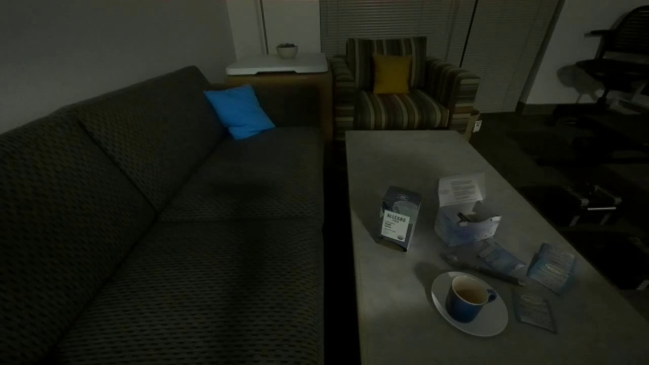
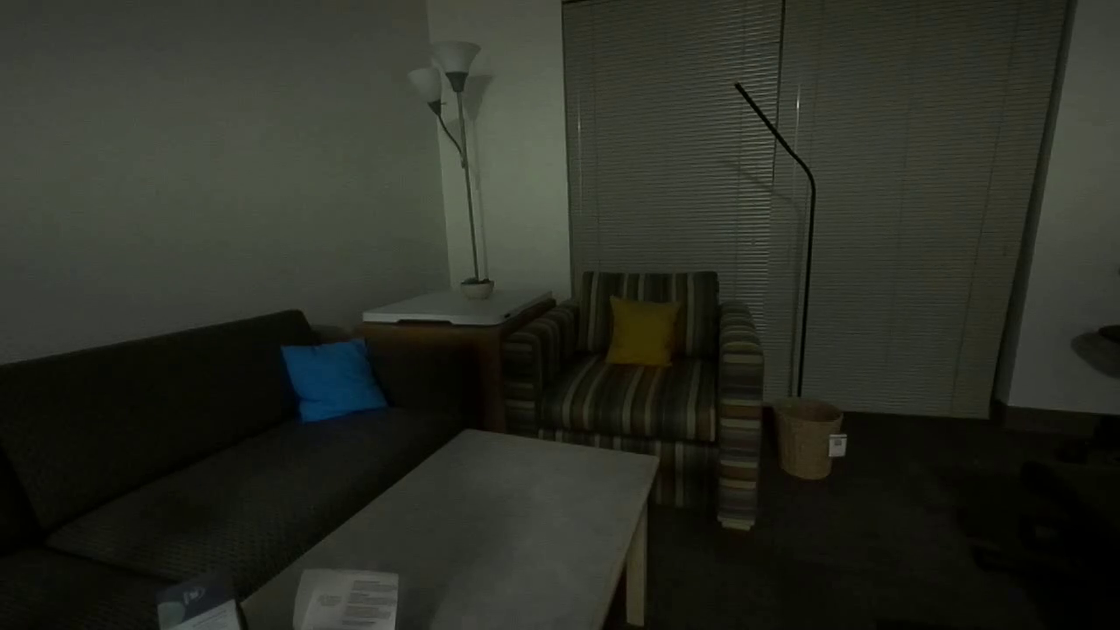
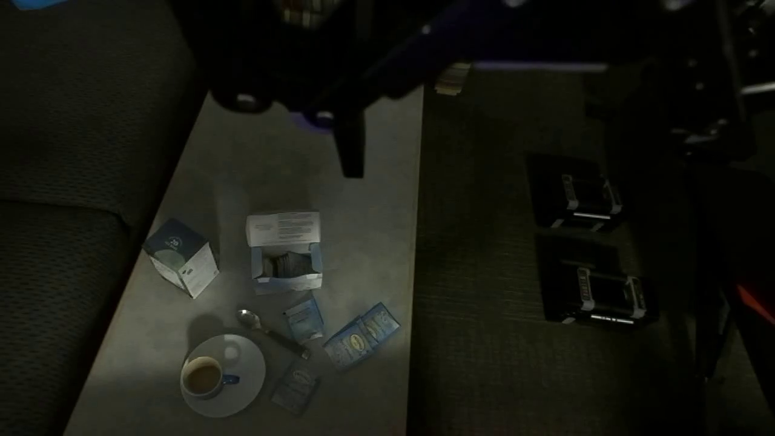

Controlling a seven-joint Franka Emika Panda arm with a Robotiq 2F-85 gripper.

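Observation:
In the wrist view, my dark gripper spans the upper part, its fingers apart and nothing seen between them. One dark fingertip (image 3: pixel 353 156) appears over the low table, well clear of the items; the other side is hard to make out. A blue cup (image 1: pixel 467 299) of brown drink stands on a white saucer (image 1: pixel 442 307). Beyond it are an open tea box (image 1: pixel 465 226) with its lid raised, and an upright dark tea carton (image 1: pixel 399 219). A spoon (image 3: pixel 280 340) lies near several tea packets (image 3: pixel 361 338).
A striped armchair (image 2: pixel 630 404) with a yellow pillow (image 2: pixel 642 332) faces the table's far end. Dark cases (image 3: pixel 581 200) sit on the floor at right.

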